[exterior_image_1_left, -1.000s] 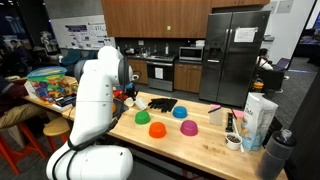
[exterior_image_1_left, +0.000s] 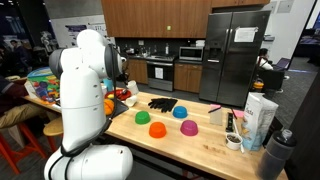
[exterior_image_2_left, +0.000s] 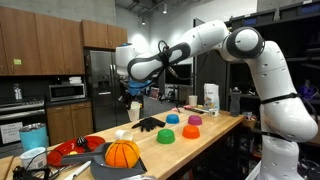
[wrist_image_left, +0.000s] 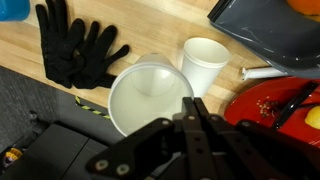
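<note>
A white cup (wrist_image_left: 140, 97) fills the middle of the wrist view, its open mouth facing the camera. My gripper is shut at its right side, apparently pinching the thin rim. In exterior view 2 the white cup (exterior_image_2_left: 134, 112) shows just below the gripper (exterior_image_2_left: 130, 96). Exterior view 1 has the gripper (exterior_image_1_left: 124, 78) at the far left end of the counter, small and hard to make out. A second white cup (wrist_image_left: 204, 59) is on the wooden surface beside the first, partly covered by it in the wrist view.
Black gloves (wrist_image_left: 75, 45) lie left of the cups, and a red pan (wrist_image_left: 240, 105) lies to the right. A dark grey tray (wrist_image_left: 262, 30) is at upper right. An orange ball (exterior_image_2_left: 122, 154) and green (exterior_image_2_left: 165, 136), orange (exterior_image_2_left: 190, 131) and blue (exterior_image_2_left: 172, 118) bowls occupy the counter.
My arm has risen from low over the counter's far left end. A white cup at the gripper appears to have come up with it. The bowls have stayed put.
</note>
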